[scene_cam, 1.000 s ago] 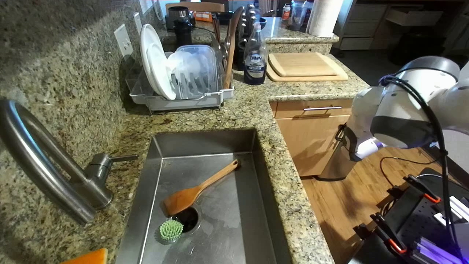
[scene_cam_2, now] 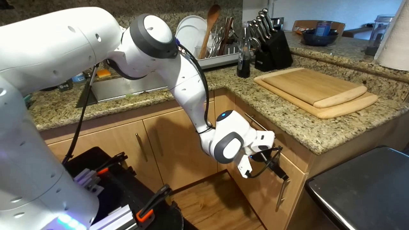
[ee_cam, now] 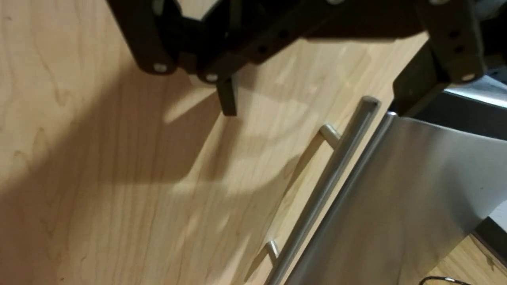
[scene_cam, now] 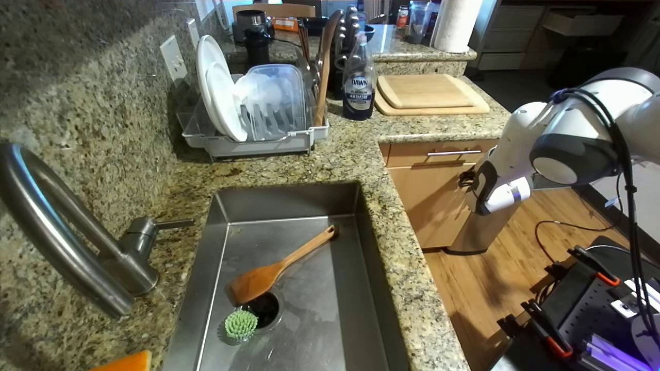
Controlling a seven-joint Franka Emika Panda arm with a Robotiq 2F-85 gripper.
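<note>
My gripper is open in the wrist view, its two dark fingers set wide apart in front of the light wood cabinet door (ee_cam: 95, 213). A vertical metal bar handle (ee_cam: 328, 175) stands off that door on two short posts. The handle's upper end lies between the fingers in the image, nearer the right one; contact cannot be made out. Exterior view 2 has the gripper (scene_cam_2: 282, 175) beside the top of the cabinet handle (scene_cam_2: 282, 195). From exterior view 1, the fingers are mostly hidden behind the arm.
Beside the cabinet stands a dark-topped metal bin (scene_cam_2: 364, 187). Above, the granite counter (scene_cam_2: 276, 103) carries cutting boards (scene_cam_2: 318, 90), and a drawer handle (scene_cam_2: 256, 122) sits under its edge. A wooden spatula (scene_cam: 278, 269) and a green brush (scene_cam: 241, 323) lie in the sink (scene_cam: 309, 321).
In exterior view 1, the arm's wrist and gripper end have shifted slightly left and up. The sink items and the counter objects have not moved.
</note>
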